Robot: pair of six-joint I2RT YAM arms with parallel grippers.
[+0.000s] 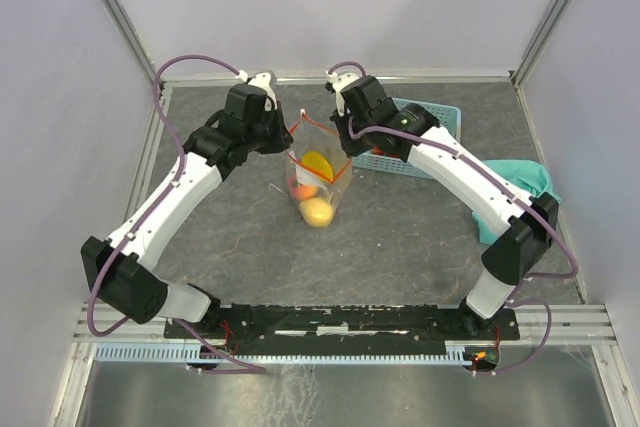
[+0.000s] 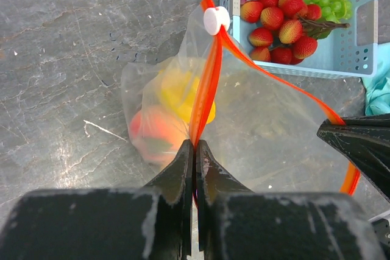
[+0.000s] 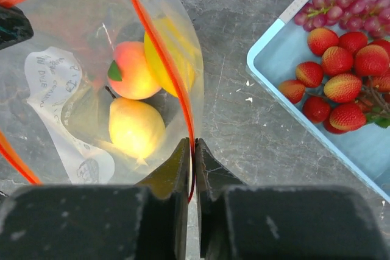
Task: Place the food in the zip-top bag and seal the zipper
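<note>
A clear zip top bag [image 1: 330, 187] with an orange zipper hangs between my grippers, holding a pear [image 3: 135, 127], a peach [image 3: 131, 68] and a yellow fruit [image 3: 183, 77]; in the top view its bottom is low, toward me. My left gripper is shut on the zipper edge near a white slider [image 2: 216, 20]. My right gripper pinches the opposite orange edge of the bag between its fingertips. The bag's mouth is spread between the two.
A blue basket [image 3: 274, 28] of grapes and strawberries sits behind my right arm. A teal cloth [image 1: 515, 175] lies at the right. The table in front of the bag is clear.
</note>
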